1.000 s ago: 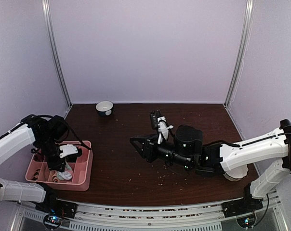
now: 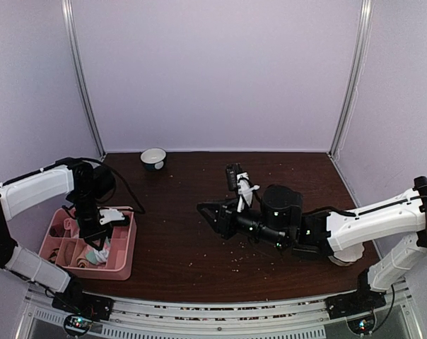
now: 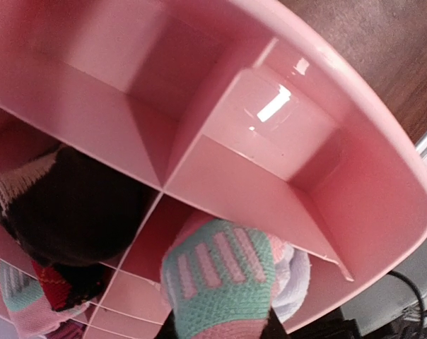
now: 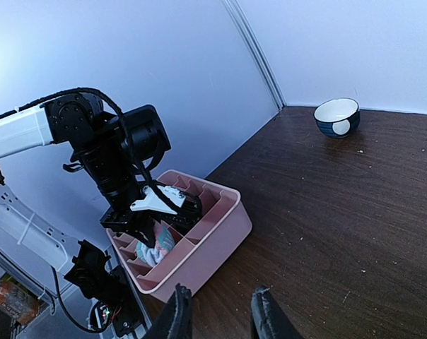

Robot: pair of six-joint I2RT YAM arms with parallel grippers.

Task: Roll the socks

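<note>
In the left wrist view, a mint-and-pink striped sock (image 3: pixel 224 272) stands up from a front compartment of the pink divided box (image 3: pixel 383 152). The fingertips of my left gripper lie on either side of it at the bottom edge. Whether they press on the sock is hidden. A white-lilac sock part (image 3: pixel 293 282) shows beside it. In the top view, the left arm reaches down into the box at the left. My right gripper hangs over the middle of the table, fingers apart and empty.
Other compartments hold a dark brown sock (image 3: pixel 75 205) and a red-and-black one (image 3: pixel 71 282); two nearer the camera are empty. A small bowl (image 2: pixel 153 159) stands at the back left. The dark table (image 2: pixel 171 233) is bare, with some crumbs.
My left gripper has moved right and slightly toward the back over the box; the mint sock's colours now show below it. The right gripper has shifted slightly to the right.
</note>
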